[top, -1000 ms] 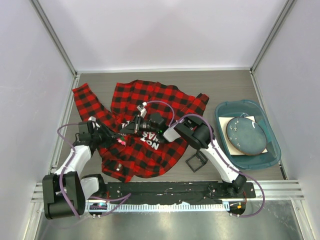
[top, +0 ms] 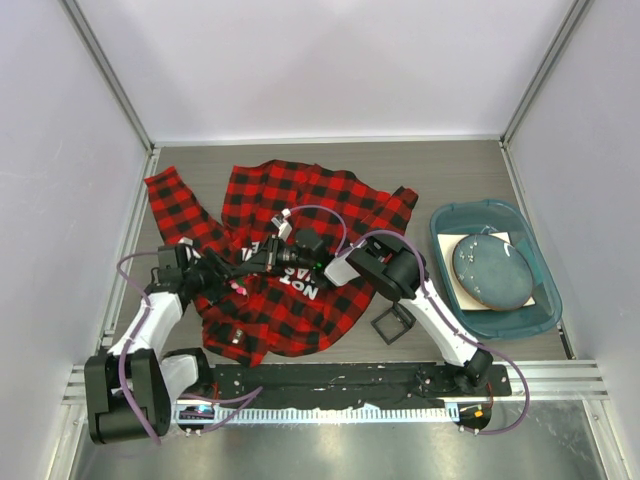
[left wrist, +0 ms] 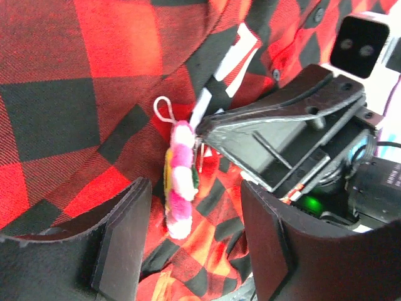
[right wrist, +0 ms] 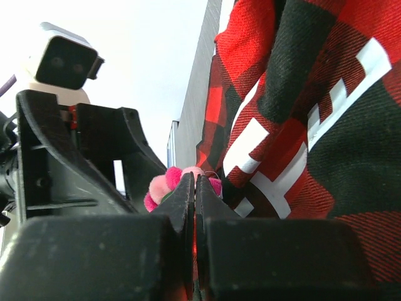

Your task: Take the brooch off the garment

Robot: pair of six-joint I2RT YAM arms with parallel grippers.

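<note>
The brooch (left wrist: pixel 181 179), a row of pink and white pompoms with a thin wire loop at one end, lies against the red-and-black checked garment (left wrist: pixel 122 44). In the left wrist view my left gripper is part open, its fingers on either side of the brooch with gaps showing. My right gripper is shut, its tips at the brooch's edge near the wire loop. Whether a thin pin or cloth is pinched there cannot be made out. Pink pompoms (right wrist: pixel 170 182) show behind the right fingertips, beside the left gripper's black body.
White lettering (top: pixel 300 282) runs over the garment, which is spread on the grey table (top: pixel 440 165). At the right stands a teal bin (top: pixel 549 300) with a round dark item inside. A small dark frame (top: pixel 393 323) lies near the front. Both grippers are very close together.
The brooch has shifted slightly left and toward the front in the top view. My left gripper has moved a little beside it. The right arm looks almost unchanged.
</note>
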